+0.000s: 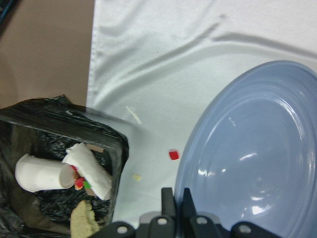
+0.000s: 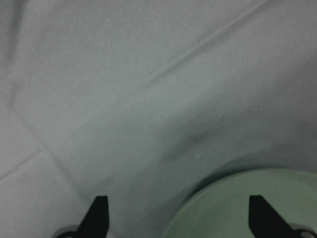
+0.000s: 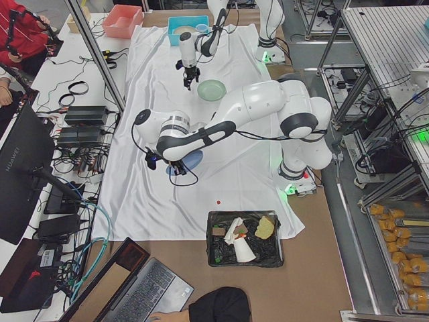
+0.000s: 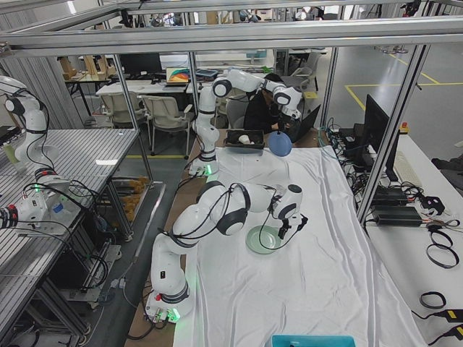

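Note:
A blue plate (image 1: pixel 252 148) hangs by its rim from my left gripper, which is shut on it, with the plate tilted in the camera right view. Beside it on the cloth lies a black-lined bin (image 1: pixel 116 163) holding a white cup (image 1: pixel 42 173), paper (image 1: pixel 91 173) and food scraps. A small red piece (image 1: pixel 174 154) and a pale yellow bit (image 1: pixel 136 177) lie on the cloth. My right gripper stands open over the cloth, just beside the near rim of a green plate (image 2: pixel 233 203), with nothing between its fingers.
A blue container (image 3: pixel 175 21) stands at the far end of the cloth. A laptop (image 3: pixel 154 288) and a person are at the near edge, monitors and electronics along one side. Much of the white cloth (image 3: pixel 134 208) is clear.

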